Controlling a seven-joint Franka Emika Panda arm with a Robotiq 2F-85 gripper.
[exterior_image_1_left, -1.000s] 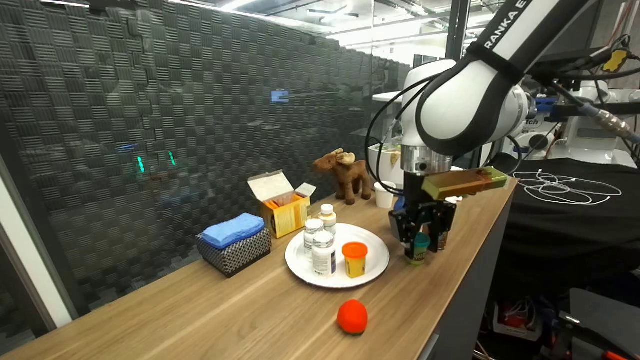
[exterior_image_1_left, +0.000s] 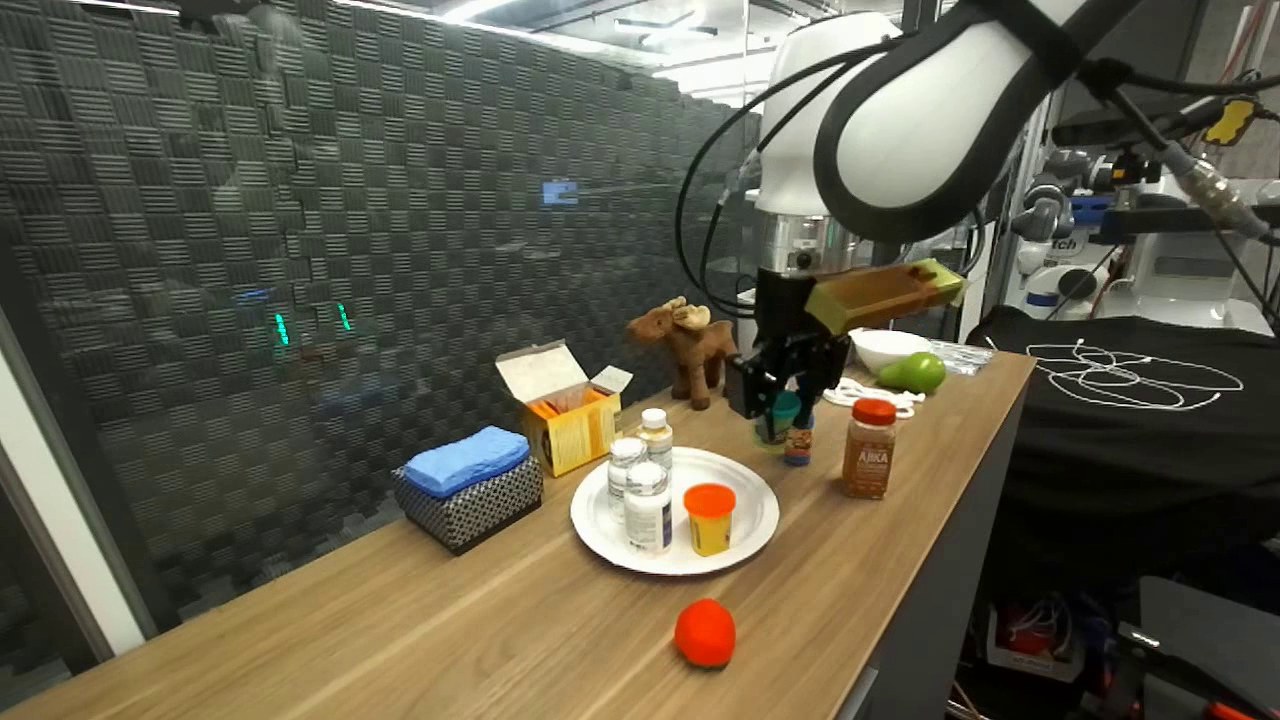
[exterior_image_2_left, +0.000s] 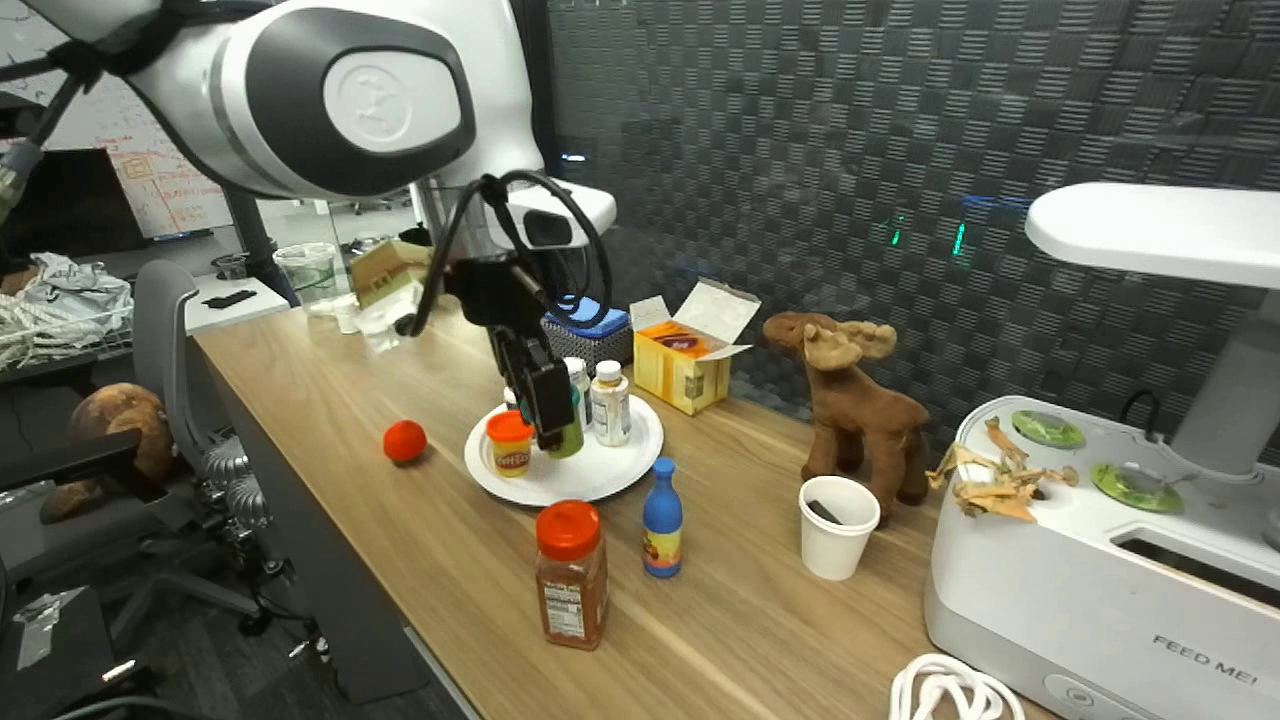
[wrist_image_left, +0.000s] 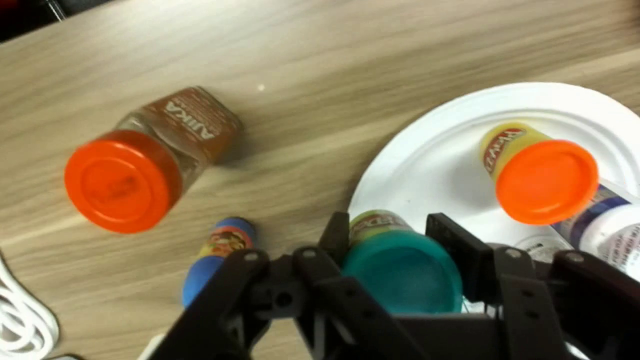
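Note:
A Play-Doh tub with a teal lid (wrist_image_left: 403, 273) is gripped between the two black fingers of my gripper, which is shut on it. In exterior view 1 the teal-lidded tub (exterior_image_1_left: 782, 414) hangs above the table, up and behind the plate's right edge. The white plate (exterior_image_1_left: 752, 542) carries several white bottles (exterior_image_1_left: 648, 506) and a Play-Doh tub with an orange lid (exterior_image_1_left: 710, 518). From exterior view 2, my gripper (exterior_image_2_left: 546, 420) partly hides the green tub (exterior_image_2_left: 569, 439) and overlaps the plate.
A red-capped spice jar (exterior_image_2_left: 571, 576) and a blue bottle (exterior_image_2_left: 662, 518) stand near the plate. Farther back are a white cup (exterior_image_2_left: 836, 528), a toy moose (exterior_image_2_left: 854, 402) and a yellow box (exterior_image_2_left: 681, 366). A red ball (exterior_image_1_left: 704, 632) lies on otherwise open table in front.
The gripper has risen from near the tabletop with the teal-lidded tub and shifted left in exterior view 1. The spice jar there is now in clear sight; the plate has not moved.

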